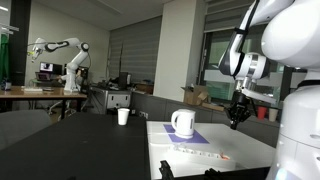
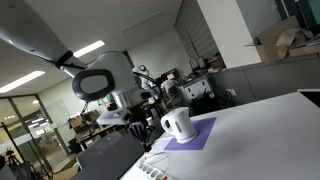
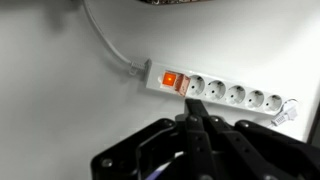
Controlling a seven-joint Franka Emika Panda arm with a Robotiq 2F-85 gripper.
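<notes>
A white power strip (image 3: 220, 88) with a row of round sockets and an orange switch (image 3: 171, 79) lies on the table; its cable leaves at the switch end. Below it in the wrist view is my gripper, black fingers together and nothing seen between them. From the side, the gripper (image 1: 235, 124) hangs pointing down over the white table, apart from the strip (image 1: 200, 152). A white kettle (image 2: 180, 124) stands upright on a purple mat (image 2: 201, 133), beyond the strip.
A white cup (image 1: 123, 116) stands on the dark surface left of the white table. Cardboard boxes (image 2: 277, 43) are at the back. Much of the white tabletop (image 2: 255, 140) is bare.
</notes>
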